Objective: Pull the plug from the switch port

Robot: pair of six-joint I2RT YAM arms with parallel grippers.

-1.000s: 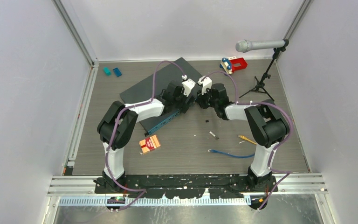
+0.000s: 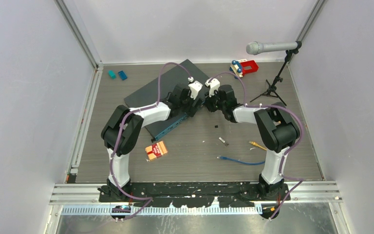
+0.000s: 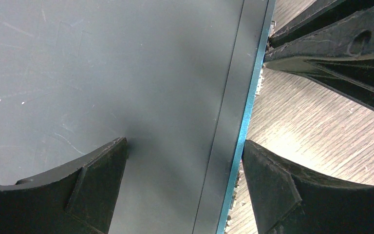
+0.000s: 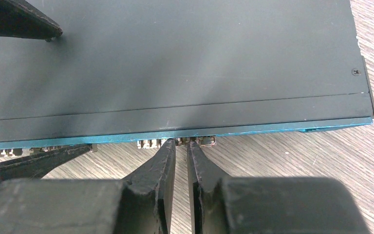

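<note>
A dark grey switch with a blue front edge lies diagonally on the table. My left gripper straddles its top near the front edge, fingers apart, one at the blue edge. My right gripper is at the front face, its narrow tips slightly apart at the metal ports. Whether a plug sits between those tips is too hidden to tell.
A red toy and a microphone on a tripod stand at the back right. Blue and yellow cables, a snack pack and small blue blocks lie around the switch.
My right gripper has shifted slightly toward the back of the table. The left arm and the switch show almost no change.
</note>
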